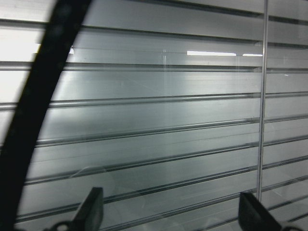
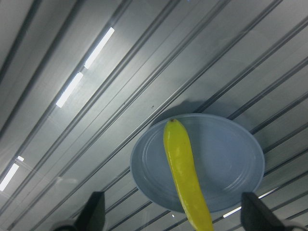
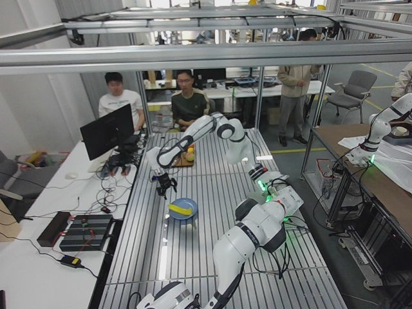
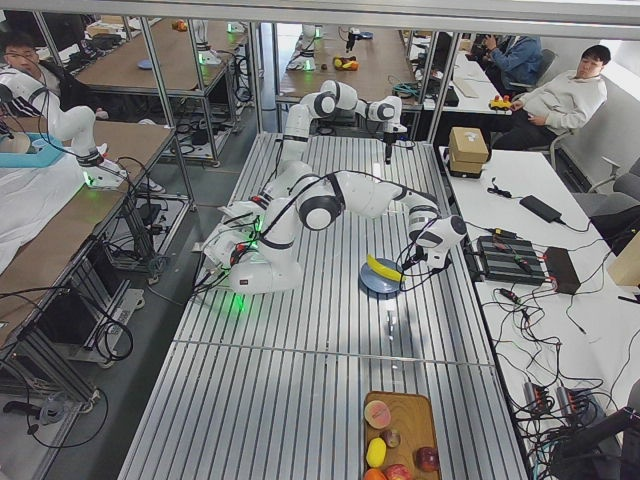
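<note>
A yellow banana (image 2: pixel 185 173) lies across a blue plate (image 2: pixel 226 154) on the slatted metal table; the camera left view shows banana (image 3: pixel 182 210) and plate (image 3: pixel 190 203) near the middle. My right gripper hangs above the plate, open, its dark fingertips apart at the bottom of the right wrist view. My left gripper is open over bare slats, with nothing between its fingertips in the left wrist view.
A wooden tray (image 4: pixel 410 410) of several fruits sits on the table at the bottom of the camera right view. Both arms occupy the middle. Side desks (image 3: pixel 32 270) hold electronics and cables, and people sit beyond the frame.
</note>
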